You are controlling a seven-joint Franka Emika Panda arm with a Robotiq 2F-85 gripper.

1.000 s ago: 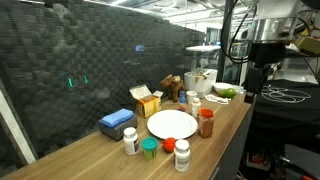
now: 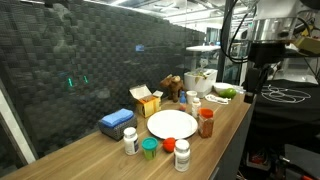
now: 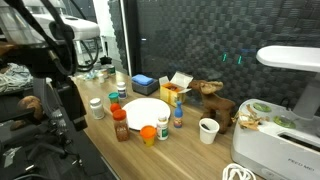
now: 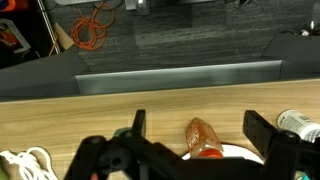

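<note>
My gripper is open, its two fingers wide apart with nothing between them. It hangs high at the table's near edge, above the wooden top. In the wrist view a red-brown jar (image 4: 203,139) appears below, between the fingers and a little beyond them. The same jar (image 2: 206,123) stands upright right of a white plate (image 2: 172,124). White bottles (image 2: 182,155), a green-lidded jar (image 2: 149,147) and a red-orange item (image 2: 169,145) are grouped in front of the plate. An orange cup (image 3: 148,134) shows in exterior view 2.
Behind the plate are a blue sponge (image 2: 117,117) on a dark container, an open yellow box (image 2: 146,101), a brown plush animal (image 3: 212,100) and a white pot (image 3: 208,130). A blue bottle (image 3: 178,112) stands nearby. The left part of the table is clear.
</note>
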